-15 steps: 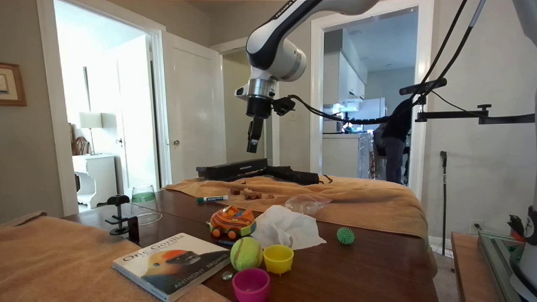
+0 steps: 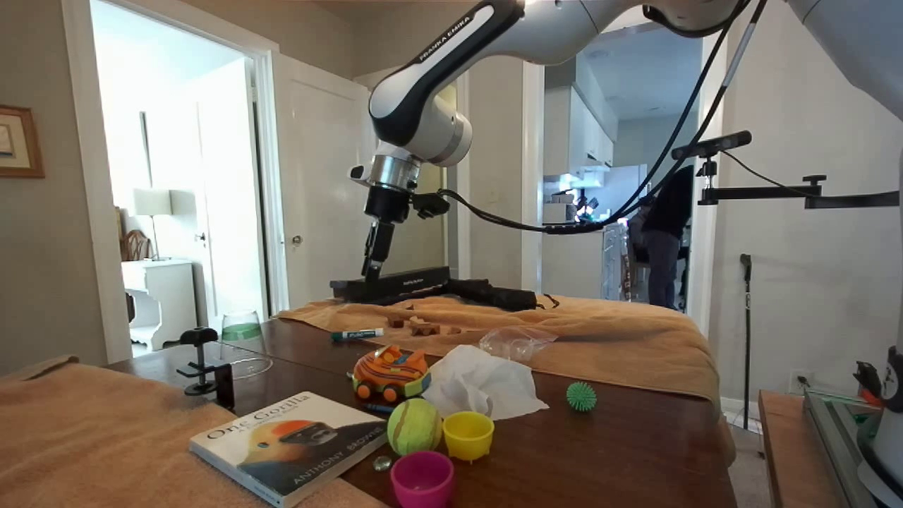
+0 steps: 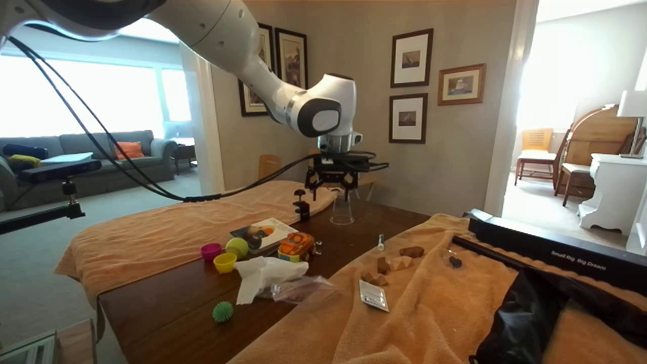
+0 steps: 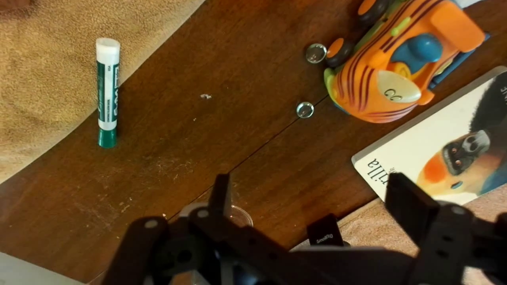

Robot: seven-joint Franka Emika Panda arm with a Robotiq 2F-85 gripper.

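Note:
High above the table, my gripper (image 2: 372, 272) (image 3: 330, 194) points down with its fingers wide apart and nothing between them. A clear cup (image 2: 243, 329) (image 3: 342, 210) stands by the black clamp (image 2: 203, 360) (image 4: 325, 231); in the wrist view the gripper mostly covers the cup. Off to the side lies a green-and-white marker (image 2: 357, 334) (image 4: 108, 90) at the towel's edge. The orange toy car (image 2: 391, 372) (image 3: 295, 247) (image 4: 380, 71) rests near the gorilla book (image 2: 288, 444) (image 4: 437, 156). Two glass beads (image 4: 305, 110) are beside the car.
A tennis ball (image 2: 415, 426), yellow cup (image 2: 468, 436), pink cup (image 2: 422, 479), white tissue (image 2: 482, 381) and green spiky ball (image 2: 581, 395) share the table. Wooden pieces (image 3: 400, 263) lie on the orange towel (image 3: 418, 321), near a long black box (image 3: 558, 248). Bare wood separates marker and car.
In exterior view 1, the arm has swung left and come down, bringing the gripper closer to the table. The objects on the table look unmoved.

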